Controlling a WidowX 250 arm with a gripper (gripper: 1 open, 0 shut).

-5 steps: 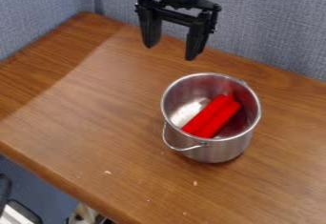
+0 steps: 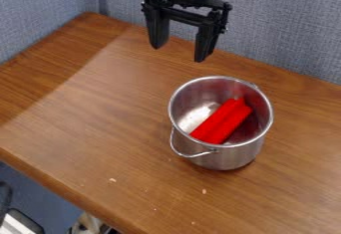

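My gripper hangs at the top centre of the camera view, a dark body with two fingers pointing down, spread open with nothing between them. It is above and behind a silver metal pot with a wire handle. Inside the pot lies a red oblong object, tilted diagonally.
The wooden table is clear to the left of the pot and in front of it. Grey padded walls stand at the back and left. A dark item with light parts sits at the lower left edge, too cropped to identify.
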